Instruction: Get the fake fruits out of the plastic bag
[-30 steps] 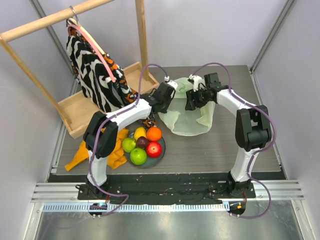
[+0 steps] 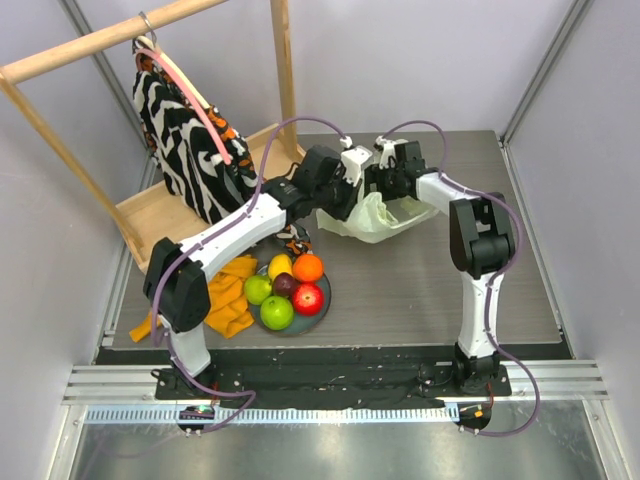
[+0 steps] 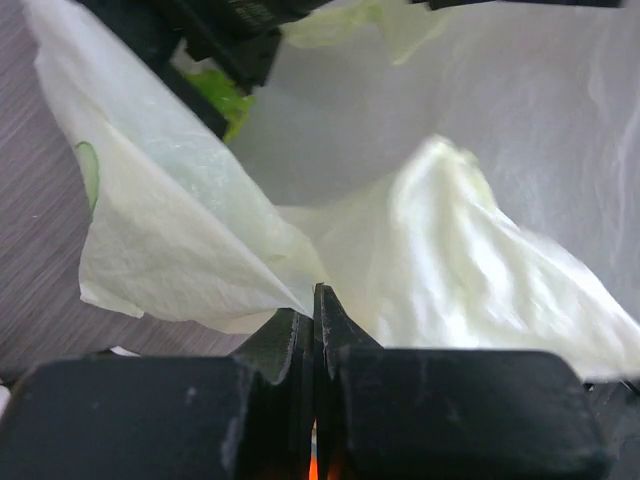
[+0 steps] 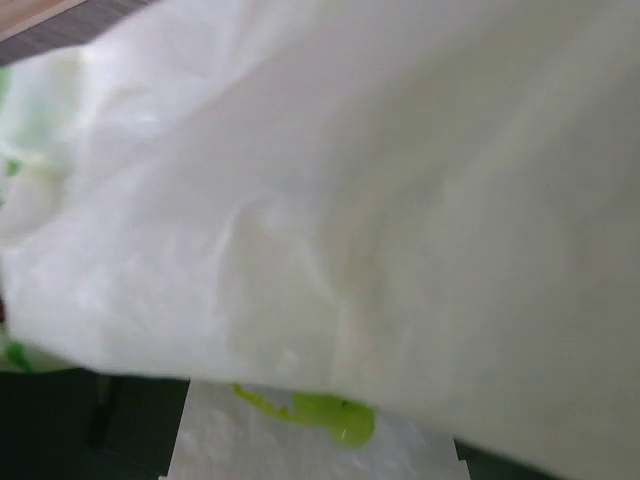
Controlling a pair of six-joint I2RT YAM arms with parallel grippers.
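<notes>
The whitish plastic bag (image 2: pixel 380 232) lies crumpled at the back middle of the table. My left gripper is shut on the bag's edge, and the film gathers at its fingertips. Inside the bag, my right gripper (image 2: pixel 371 182) stands open. In the right wrist view a green fruit (image 4: pixel 335 415) shows between its spread fingers, mostly covered by a fold of bag. Something green (image 3: pixel 222 98) also appears beside the right fingers in the left wrist view. Whether the fingers touch it, I cannot tell.
A dark bowl (image 2: pixel 326 313) at front left holds several fruits, among them an orange (image 2: pixel 308 268) and a red one (image 2: pixel 307 299). Beside it lies an orange cloth (image 2: pixel 228 300). A wooden rack (image 2: pixel 285 70) with a patterned garment (image 2: pixel 180 120) stands behind. The right side of the table is bare.
The left gripper has moved right with the bag's edge, folding the bag together. The right gripper has shifted left, deeper into the folded bag near the left gripper.
</notes>
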